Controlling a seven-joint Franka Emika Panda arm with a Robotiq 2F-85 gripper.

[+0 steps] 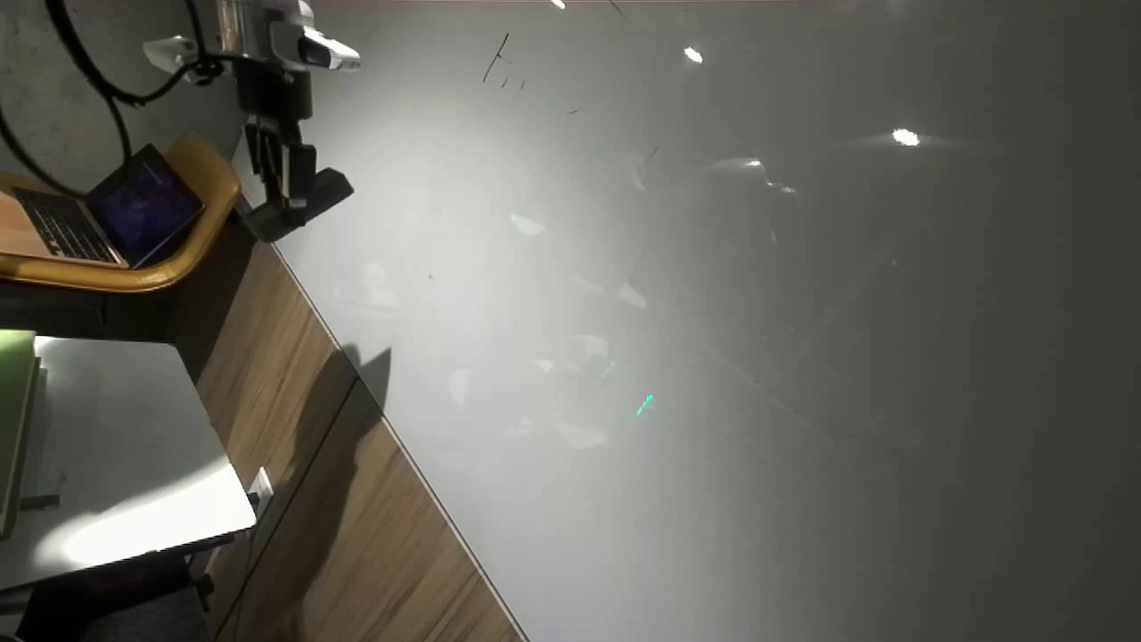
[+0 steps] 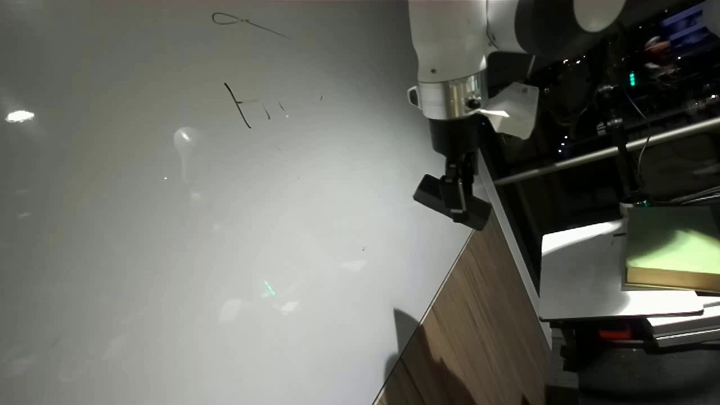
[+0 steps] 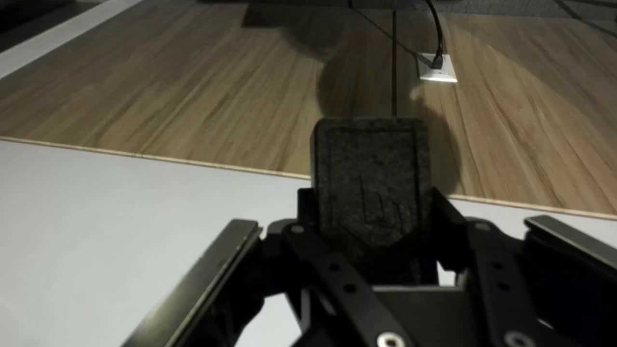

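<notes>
A dark block, looking like a whiteboard eraser (image 3: 373, 173), is clamped between the black fingers in the wrist view. My gripper (image 1: 286, 198) is shut on it near its middle, at the left of exterior view 1, with the block's two ends sticking out at a slant. In exterior view 2 the gripper (image 2: 457, 202) holds it in front of the lower edge of a whiteboard (image 2: 324, 202). Short black marks (image 2: 237, 104) and a small green reflection (image 2: 269, 288) are on that board. Whether the block touches the board I cannot tell.
Wood panelling (image 1: 305, 460) borders the board. A small table (image 1: 128, 428) with a green book (image 2: 675, 250) stands alongside, as does a yellow chair (image 1: 160, 276) holding a laptop (image 1: 139, 209). A wall socket (image 3: 436, 67) has a cable plugged in.
</notes>
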